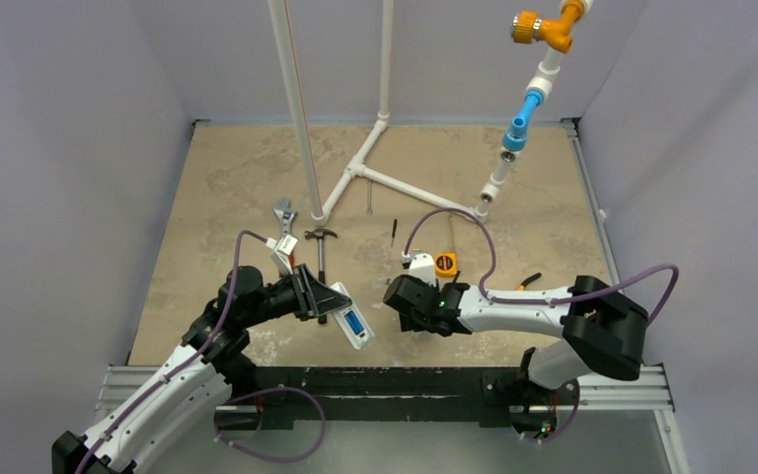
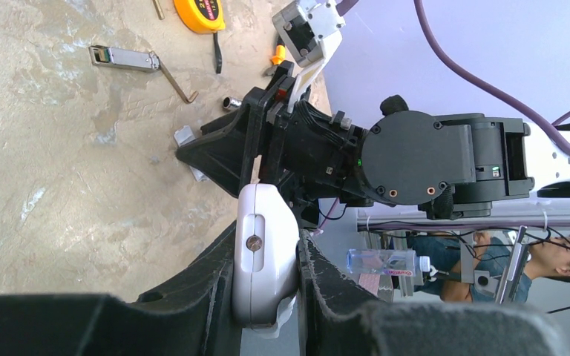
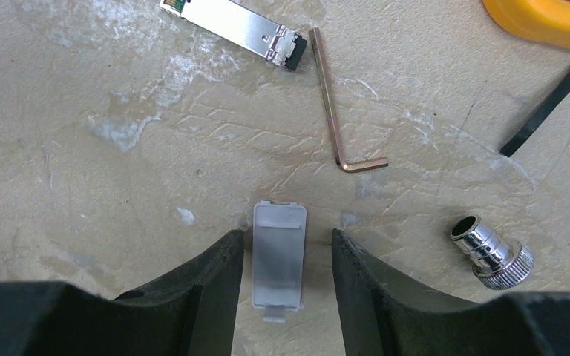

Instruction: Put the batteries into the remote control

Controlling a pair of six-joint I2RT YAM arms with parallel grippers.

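Observation:
The white remote control [image 1: 354, 318], its blue battery area facing up, is held off the table by my left gripper [image 1: 336, 300]. From the left wrist view the remote [image 2: 266, 256] appears end-on, clamped between the two black fingers. On the table lies a small grey battery cover [image 3: 278, 256], flat, with a tab at its near end. My right gripper stands over this cover with its fingers apart, one on either side and neither visibly touching it. No loose batteries can be made out.
A hex key [image 3: 330, 104], a silver metal module [image 3: 237, 26], a metal connector [image 3: 493, 254] and a yellow tape measure [image 3: 549, 21] lie around the cover. A hammer [image 1: 322, 265] and an adjustable wrench [image 1: 284, 219] lie at the left. White pipes [image 1: 410, 188] stand behind.

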